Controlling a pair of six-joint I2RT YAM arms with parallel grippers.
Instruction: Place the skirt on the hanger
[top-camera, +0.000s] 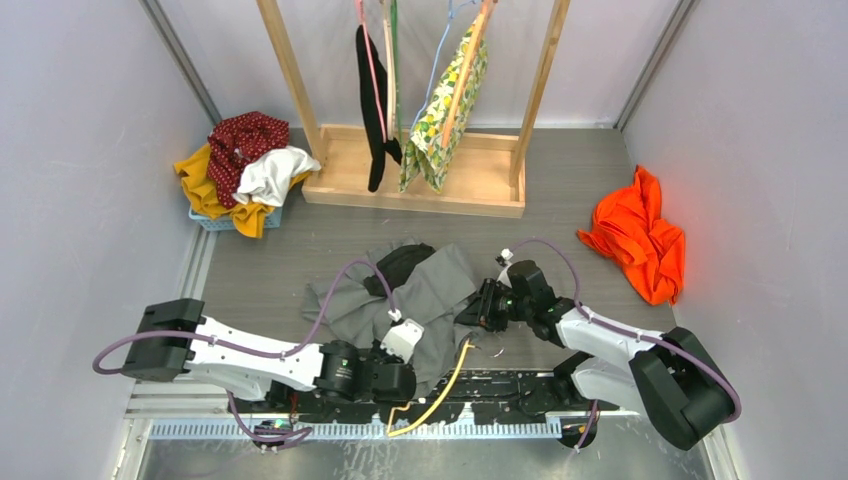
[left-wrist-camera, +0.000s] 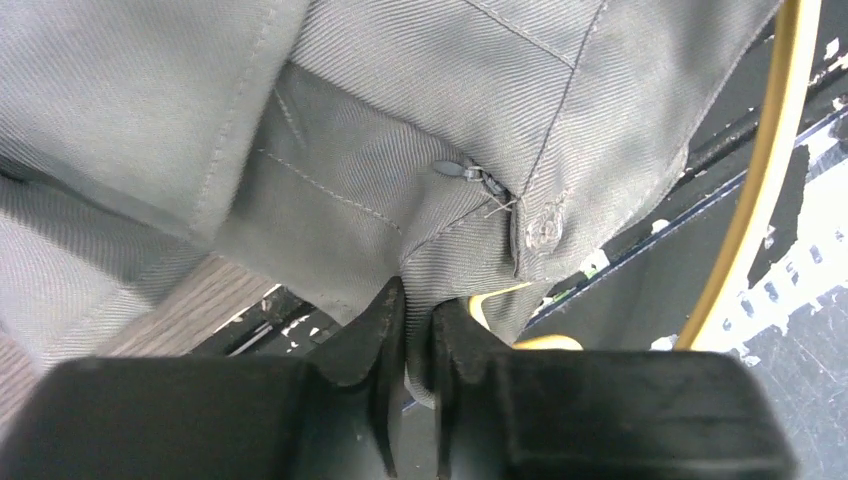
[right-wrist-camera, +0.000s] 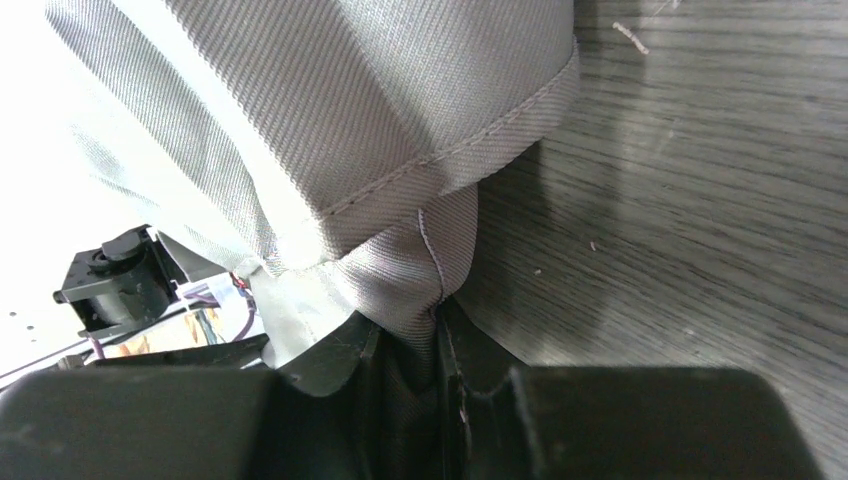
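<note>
The grey skirt (top-camera: 430, 300) lies crumpled on the table between both arms, a black patch of it or of another cloth (top-camera: 400, 268) on top. A yellow hanger (top-camera: 452, 385) reaches from the skirt's front edge over the table's edge. In the left wrist view, my left gripper is shut on a fold of the skirt near its button and zipper; part of the hanger (left-wrist-camera: 765, 190) shows to the right and a bit more behind the cloth. My right gripper is shut on a gathered fold of the skirt at its right side.
A wooden rack (top-camera: 410, 200) with hanging clothes stands at the back. At the back left is a blue basket (top-camera: 205, 222) heaped with clothes. An orange cloth (top-camera: 640, 238) lies at the right. Bare table shows between the skirt and rack.
</note>
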